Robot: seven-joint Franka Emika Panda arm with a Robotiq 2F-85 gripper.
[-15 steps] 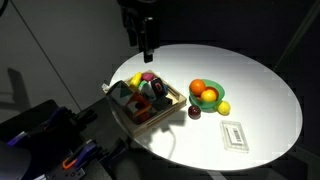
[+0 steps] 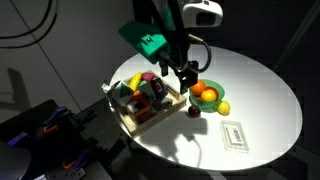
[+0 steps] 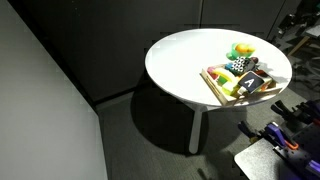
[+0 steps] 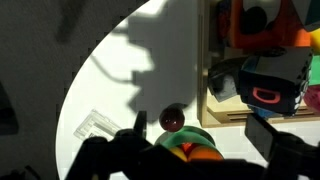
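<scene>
My gripper is open above the table, with nothing between its fingers. In the wrist view a dark red round fruit lies on the white table, close to the left finger. Beside it, at the bottom, is the green bowl holding orange fruit. The wooden box stands left of the bowl in exterior view 1, filled with a yellow item, a black and red block-like item and other things. A yellow fruit sits just right of the bowl.
A flat white rectangular frame lies on the right part of the round table. Exterior view 2 shows the table's left side bare. The box's wall stands up right of the dark red fruit in the wrist view.
My arm has come down and to the right in exterior view 1, from above the box toward the bowl and the dark red fruit. The objects on the table have not moved.
</scene>
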